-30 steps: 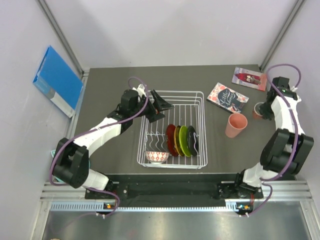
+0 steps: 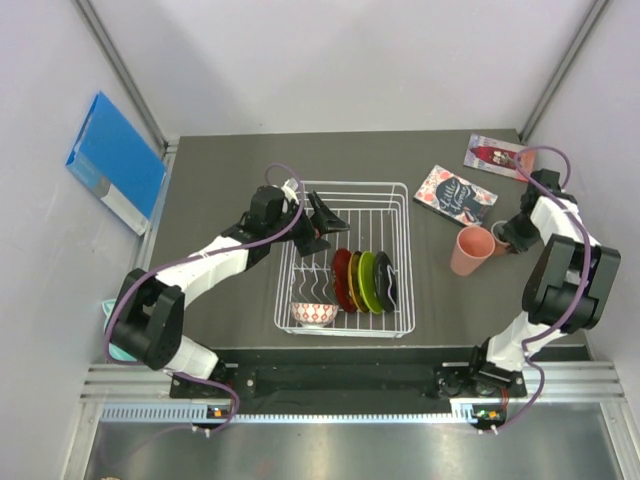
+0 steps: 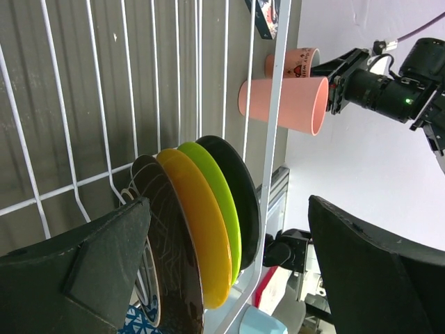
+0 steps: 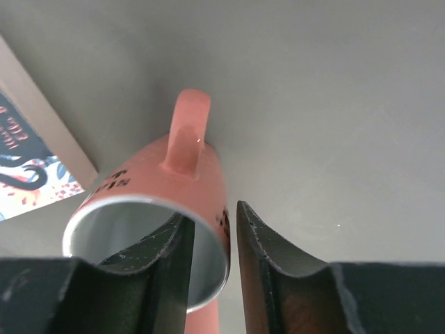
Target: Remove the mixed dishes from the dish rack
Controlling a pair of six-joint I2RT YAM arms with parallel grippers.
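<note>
The white wire dish rack (image 2: 405,262) holds red, yellow, green and black plates (image 2: 385,282) upright, plus a patterned bowl (image 2: 314,314). My left gripper (image 2: 330,222) is open above the rack's back-left, empty between its fingers. At the right, my right gripper (image 2: 510,236) is at a pink mug (image 4: 153,174), its part-open fingers over the mug's rim near the handle; whether they grip it cannot be told. A taller pink cup (image 2: 468,258) stands just beside the mug.
A floral book (image 2: 452,195) and a pink booklet (image 2: 498,157) lie at the back right. A blue board (image 2: 115,150) is at the left wall. The counter left of the rack is clear.
My right arm has moved left and toward the front, and the mug has shifted with it toward the pink cup. The left gripper has moved slightly down in the top view.
</note>
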